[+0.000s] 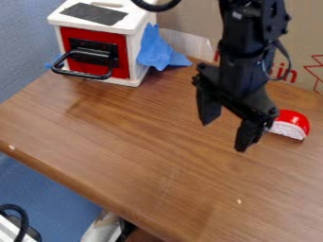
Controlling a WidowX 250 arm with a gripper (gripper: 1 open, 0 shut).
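My black gripper (228, 123) hangs over the right half of the wooden table, its two fingers apart and pointing down, with nothing visible between them. Just right of it, partly behind the arm, a red and white object (288, 125) lies near the back of the table.
A white and red toy oven (104, 43) with a black handle stands at the back left. Blue cloth (161, 52) lies beside it. A cardboard wall with red markings closes the back right. The table's middle and front are clear; its left edge runs diagonally.
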